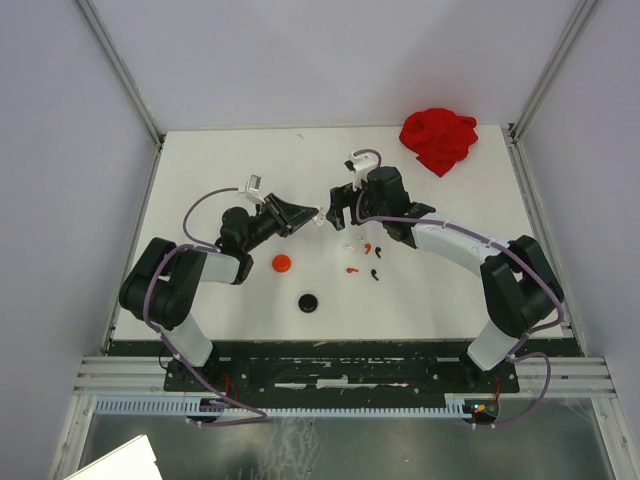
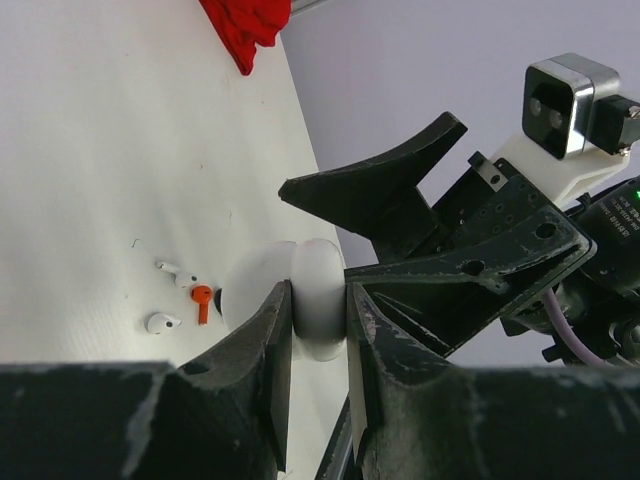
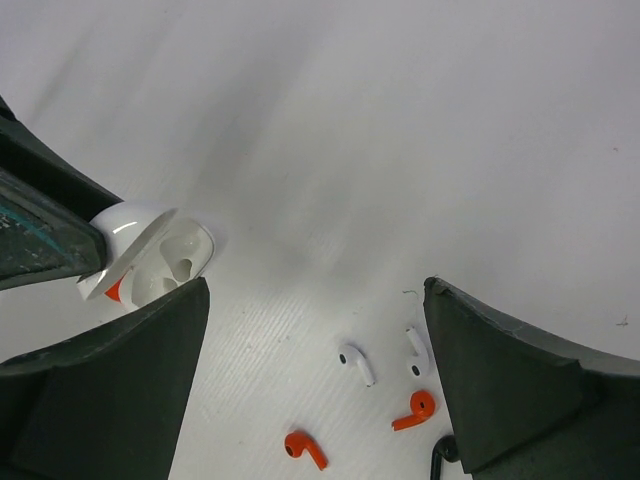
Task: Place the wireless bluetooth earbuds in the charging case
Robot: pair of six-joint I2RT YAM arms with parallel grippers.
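Observation:
My left gripper is shut on a white charging case (image 2: pixel 318 320), held above the table. In the right wrist view the case's lid is raised, and its slots (image 3: pixel 180 265) look empty. My right gripper stands open close beside the case, nothing between its fingers; whether a finger touches the case I cannot tell. Below it on the table lie two white earbuds (image 3: pixel 355 363), the two of the pair. Nearby are orange earbuds (image 3: pixel 305 447) and a black earbud (image 3: pixel 444 452), partly hidden by a finger.
An orange case (image 1: pixel 281 263) and a black case (image 1: pixel 308 303) lie on the white table left of the earbuds. A red cloth (image 1: pixel 438 138) is at the back right. Bare table surrounds these things, notably at the front right.

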